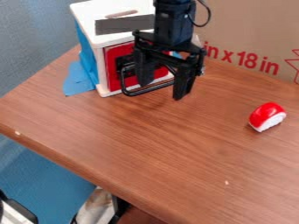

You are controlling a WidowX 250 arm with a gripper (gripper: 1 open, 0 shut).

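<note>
My black gripper (155, 83) hangs in front of a white toy box (96, 13) with blue sides and a red front (114, 61), at the upper middle of the table. A black wire-like loop below the gripper body spans the red front; whether the fingers are open or shut on anything is unclear. A red and white rounded object (267, 116) lies apart on the right side of the table.
The wooden table (140, 157) is clear in the middle and front. A blue piece (77, 80) lies left of the box. A cardboard panel (257, 35) stands behind. The table's left edge drops to a blue floor.
</note>
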